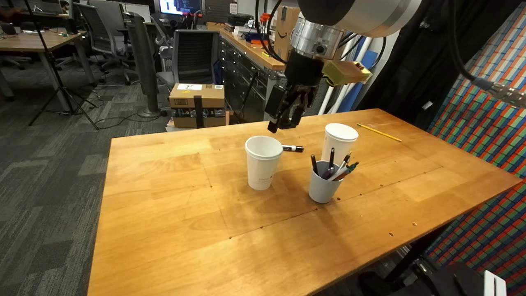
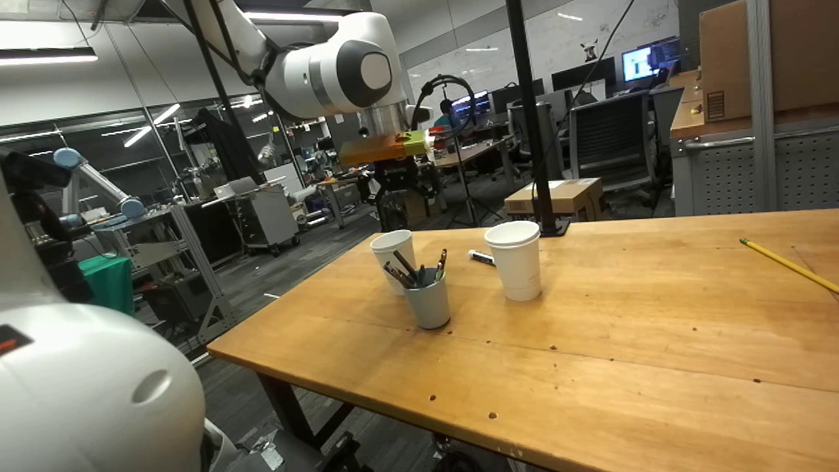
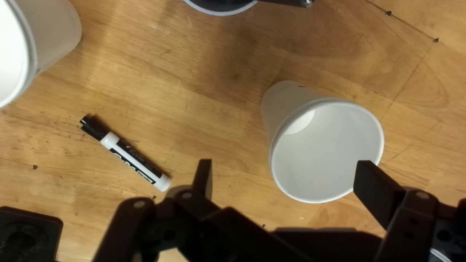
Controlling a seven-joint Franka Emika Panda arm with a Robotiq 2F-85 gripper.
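Note:
My gripper is open with nothing held, its two dark fingers wide apart in the wrist view. In exterior view 1 the gripper (image 1: pixel 284 126) hangs above the table, behind and above an empty white paper cup (image 1: pixel 261 165). That cup (image 3: pixel 325 150) lies below the fingers in the wrist view, standing upright and open at the top. A black-and-white marker (image 3: pixel 131 157) rests on the wood left of the fingers. Another white cup (image 1: pixel 340 140) stands farther right in exterior view 1. In front of it is a small grey cup (image 1: pixel 323 190) holding several pens.
A yellow pencil (image 1: pixel 379 132) lies towards the far right of the wooden table. The table's left and front parts are bare in exterior view 1. Cardboard boxes (image 1: pixel 197 106) sit beyond the back edge.

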